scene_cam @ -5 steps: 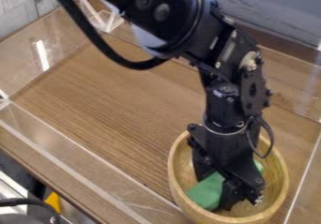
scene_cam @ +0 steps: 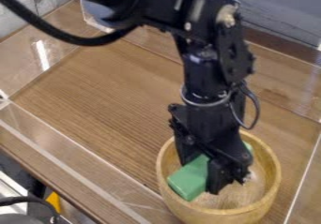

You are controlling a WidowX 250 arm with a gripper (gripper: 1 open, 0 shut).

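Observation:
My black gripper (scene_cam: 213, 162) reaches down into a round yellow wooden bowl (scene_cam: 257, 200) at the lower right, shut on a green object (scene_cam: 189, 179). The object is tilted near the bowl's left side, partly hidden behind the fingers; its exact shape is unclear.
The wooden table (scene_cam: 100, 97) is clear to the left and behind the bowl. Its clear-edged border runs along the left. Cables and dark items lie beyond the lower left edge. A pale wall stands at the back.
The gripper has moved left and a little up, and the green object has shifted with it toward the bowl's left side. The bowl has shifted slightly left as well.

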